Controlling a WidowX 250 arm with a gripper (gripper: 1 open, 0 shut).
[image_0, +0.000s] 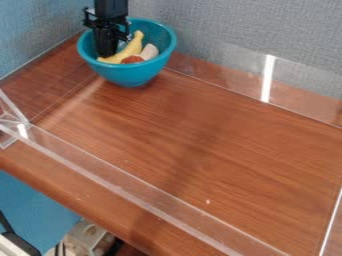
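A teal bowl (138, 73) stands at the back left corner of the wooden surface. In it lie a yellow banana (122, 53), a pale rounded item (148, 51) and a small reddish-brown item (134, 60). My black gripper (104, 50) reaches down into the left side of the bowl, beside the banana. Its fingertips are dark and partly hidden in the bowl, and I cannot see whether they are apart or together.
The wooden surface (201, 160) is clear across the middle and right. Clear plastic edging runs along the front and back, with grey and blue walls behind and at the left.
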